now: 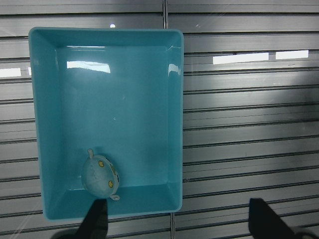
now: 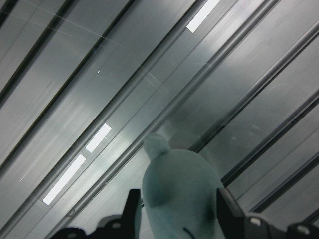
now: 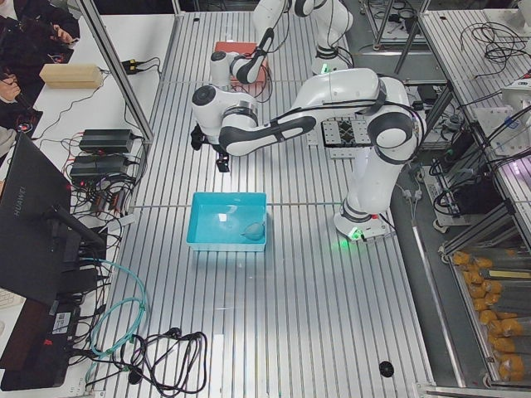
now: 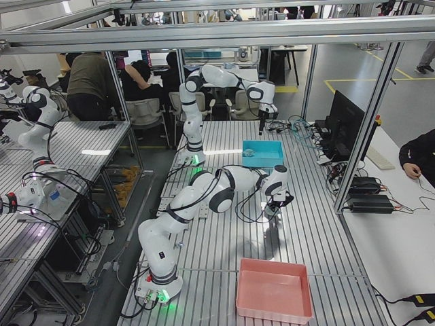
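Note:
A teal tray (image 1: pixel 107 124) (image 3: pixel 207 215) holds a pale blue plush toy (image 1: pixel 99 177) with small yellow patches. My left gripper (image 3: pixel 211 157) is open above the table beside the tray, nothing between its fingers. My right gripper (image 4: pixel 275 202) is shut on a second pale blue plush toy (image 2: pixel 177 177), resting on the metal table in the middle. In the camera left view the right gripper is largely hidden behind the left arm.
A pink tray (image 4: pixel 274 314) stands empty at the right arm's end of the table. A monitor (image 3: pixel 29 249), power boxes and cables line one side. Loose cables (image 3: pixel 166 365) lie beyond the teal tray. Bare slatted table separates the trays.

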